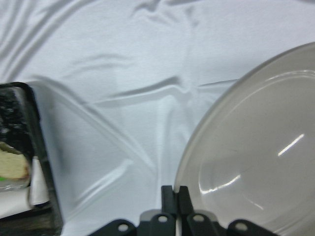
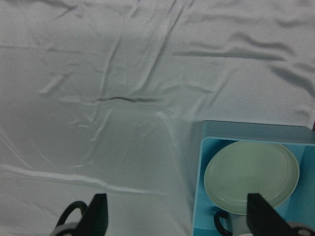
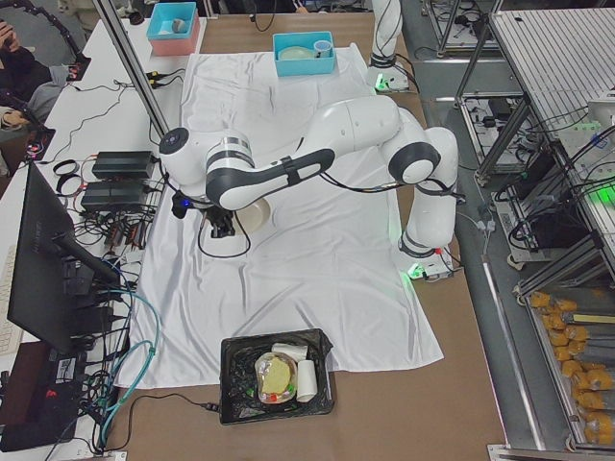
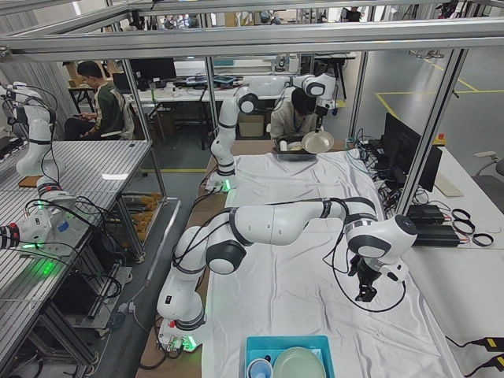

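Note:
A cream plate (image 4: 318, 142) is held up by my left gripper, shut on its rim. In the camera left view the plate (image 3: 254, 216) is mostly hidden behind the left arm. A black lined bin (image 3: 233, 382) holds food in clear packaging (image 3: 277, 375) and white paper rolls (image 3: 307, 380). My right gripper is open above the white cloth, its fingers apart. A light blue box (image 4: 252, 343) holds a pale green plate (image 2: 251, 174) and a blue-white cup (image 4: 260, 368).
A monitor (image 3: 38, 269) and cables line one side of the white cloth (image 3: 288, 288). A vertical metal post (image 3: 135, 67) stands beside it. The middle of the cloth is mostly clear.

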